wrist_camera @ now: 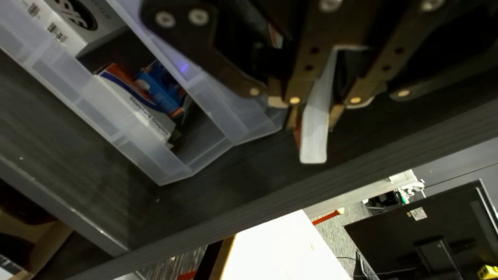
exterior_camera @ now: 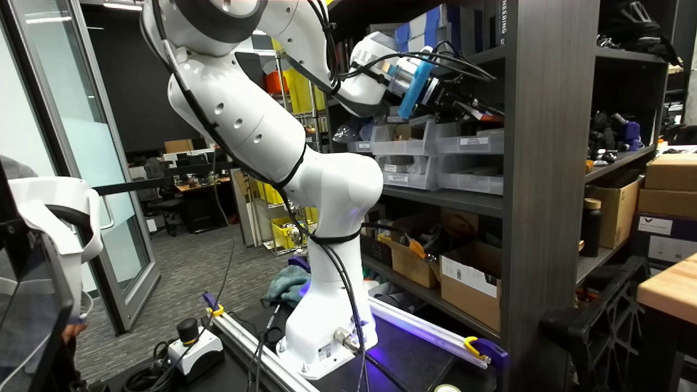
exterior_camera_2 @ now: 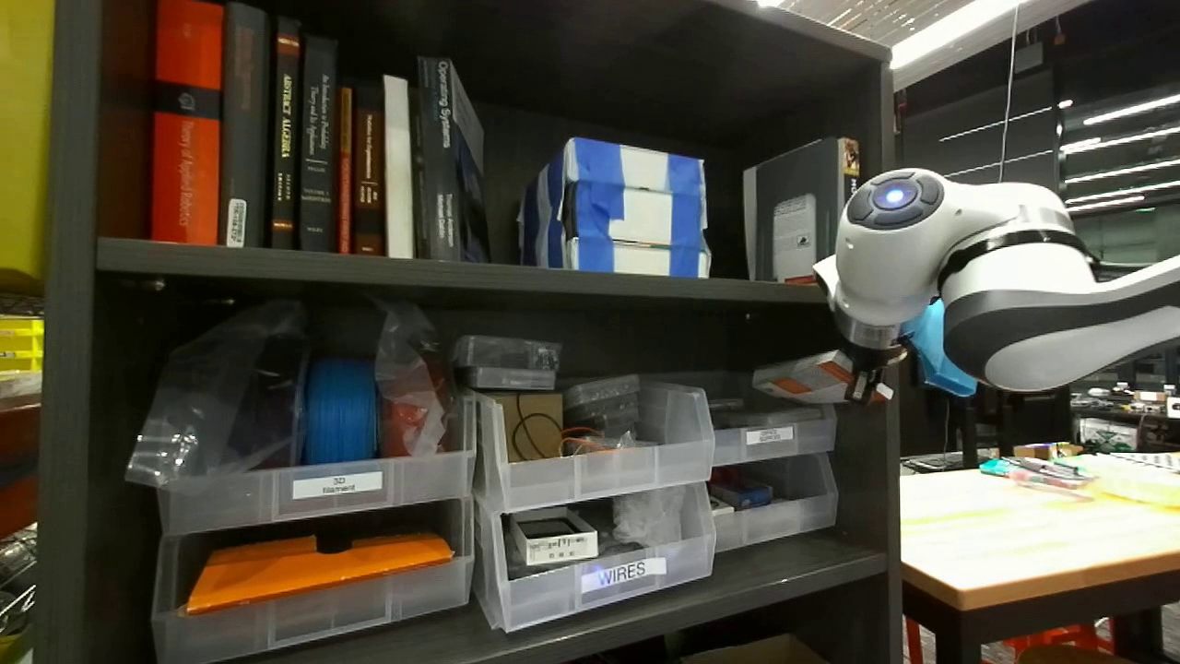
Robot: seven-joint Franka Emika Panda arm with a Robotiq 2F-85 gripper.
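A flat, thin white-and-orange box (exterior_camera_2: 805,378) is held in front of the shelf, above the small-parts bins at the right end. My gripper (exterior_camera_2: 869,382) is shut on it near its right end. In the wrist view the box's narrow white edge (wrist_camera: 315,133) sits between the two fingers of the gripper and sticks out past the tips. A bit of orange shows at the gripper (exterior_camera: 471,108) in exterior view 1, where the fingers themselves are dark and hard to make out.
Below the gripper are stacked clear bins (exterior_camera_2: 763,444); one holds a staples box (wrist_camera: 135,105). The upper shelf board (exterior_camera_2: 619,283) is close above, with a blue-and-white striped box (exterior_camera_2: 636,210) on it. The shelf's right side panel (exterior_camera_2: 893,443) stands beside the gripper.
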